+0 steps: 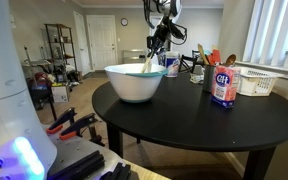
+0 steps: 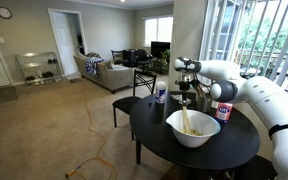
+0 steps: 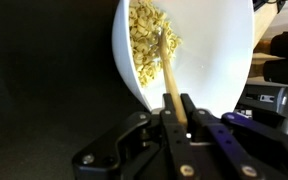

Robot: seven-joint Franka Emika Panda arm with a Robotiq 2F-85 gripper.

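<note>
A large white bowl [image 1: 132, 86] stands near the edge of the round black table. Small pieces of pale pasta [image 3: 149, 40] cover part of its bottom in the wrist view. A light wooden stick or spoon [image 3: 172, 82] slants down into the bowl, its lower end among the pasta. My gripper is shut on the upper part of this stick, above the bowl's rim. In the second exterior view the stick [image 2: 187, 122] leans inside the bowl [image 2: 194, 133]. The far end of the stick is hidden by the gripper.
On the table, a red and blue container [image 1: 224, 86] stands right of the bowl, in front of a white basket [image 1: 256, 82]. A white canister [image 2: 161, 92] stands at the far side. The front of the tabletop [image 1: 199, 120] is clear.
</note>
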